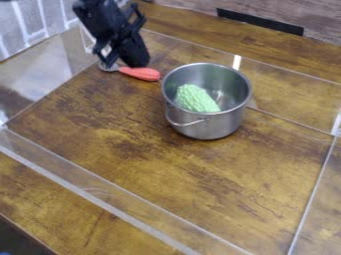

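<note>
My black gripper is at the upper left, above a red elongated object lying on the wood beside a small grey piece; its fingers look shut, with nothing visible between them. To the right stands a steel pot with a handle, holding a pale green textured object.
The wooden table is clear across the front and right. Clear plastic edging runs along the left, front and right, and a wooden strip lies along the back.
</note>
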